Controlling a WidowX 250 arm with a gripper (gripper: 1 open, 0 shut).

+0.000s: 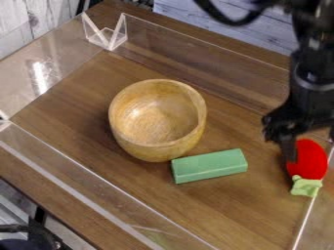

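The dark, motion-blurred gripper (290, 132) hangs low at the right, its lower fingers just over the upper part of a red object with a green top (307, 166), partly hiding it; whether they touch, and how far the fingers are apart, I cannot tell. A wooden bowl (158, 120) stands in the middle left. A green block (209, 165) lies just below and right of the bowl.
Clear plastic walls (78, 176) edge the wooden table (111, 73). A small clear bracket (105, 32) sits at the top left. The table behind the bowl and at the bottom center is bare.
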